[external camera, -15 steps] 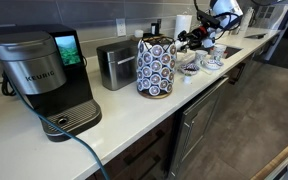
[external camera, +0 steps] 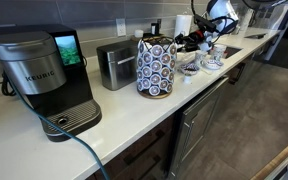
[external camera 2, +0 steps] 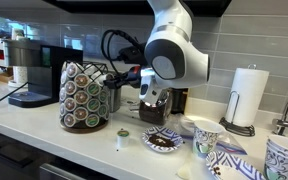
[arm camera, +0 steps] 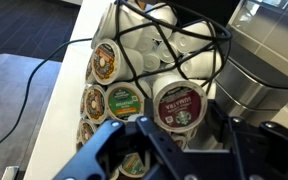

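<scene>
In the wrist view my gripper is shut on a coffee pod (arm camera: 179, 106) with a dark red lid, one finger on each side. Right behind it is the wire pod carousel (arm camera: 136, 70), loaded with many pods; whether the held pod touches it I cannot tell. Exterior view 2 has the carousel (external camera 2: 84, 97) on the counter, with the white arm reaching in from the right near its top. There the held pod is hard to make out. A single pod (external camera 2: 123, 139) with a greenish lid stands on the counter in front of the carousel.
A Keurig coffee maker (external camera: 49, 80) stands left of a metal box (external camera: 117, 64). Patterned plates (external camera 2: 163, 139) and cups (external camera 2: 206, 136) crowd the counter on the arm's side. A paper towel roll (external camera 2: 246, 97) is near the sink. Bare counter lies in front of the coffee maker.
The arm beyond the carousel has shifted only slightly in exterior view 1. The carousel, coffee maker and dishes look the same.
</scene>
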